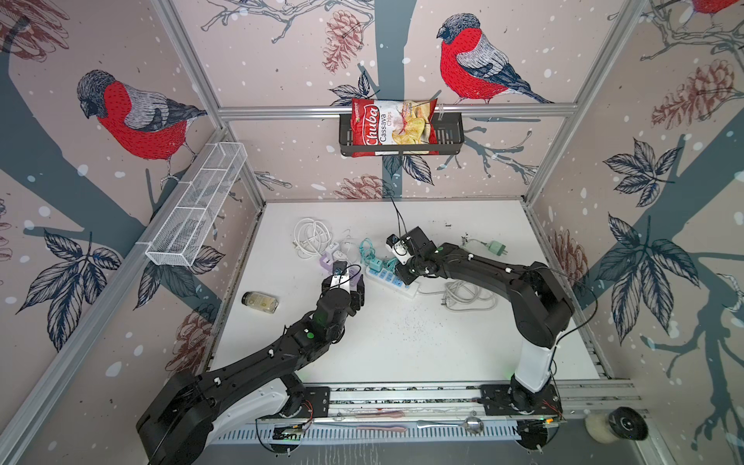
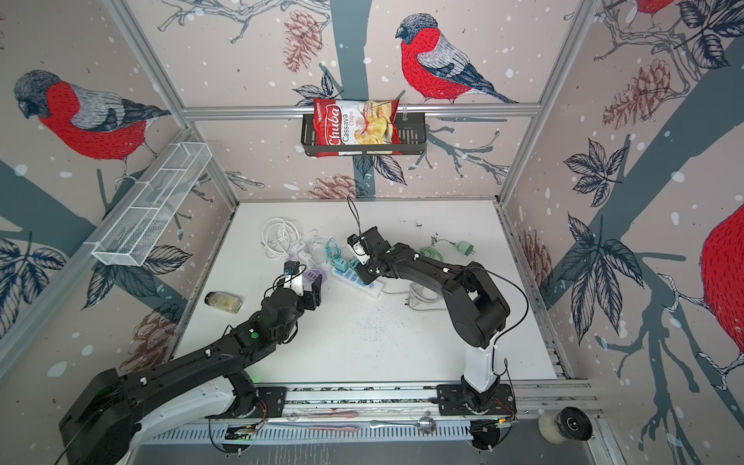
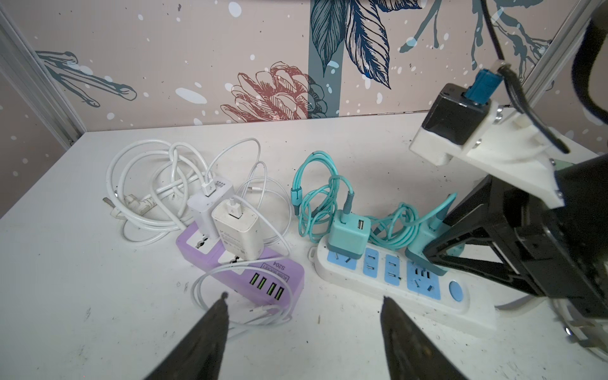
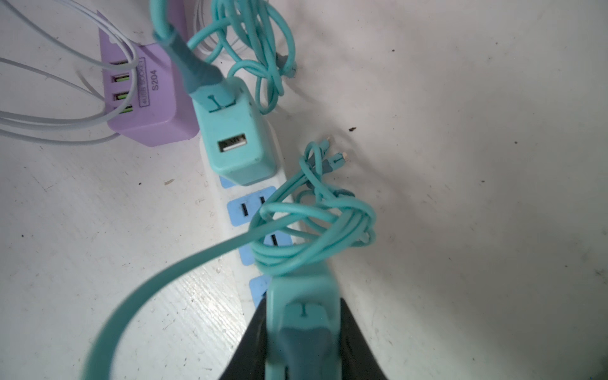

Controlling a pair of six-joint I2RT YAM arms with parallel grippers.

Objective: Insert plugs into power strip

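A white power strip (image 3: 468, 319) with blue sockets lies mid-table. One teal plug (image 3: 349, 235) stands in its left end. A second teal plug (image 4: 302, 288), its cable coiled, sits at the strip's right-hand sockets between the fingers of my right gripper, which touch its sides. Whether its prongs are in the socket is hidden. The purple power strip (image 3: 288, 272) to the left carries two white plugs, the front one (image 3: 239, 229) and the back one (image 3: 207, 199). My left gripper is open and empty, its fingers wide apart in front of the strips.
White cable coils (image 3: 148, 183) lie behind the purple strip. Another pale cable (image 1: 469, 294) is right of the white strip, and a green plug (image 1: 496, 248) lies at the back right. A jar (image 1: 259, 302) rests at the left. The front middle of the table is clear.
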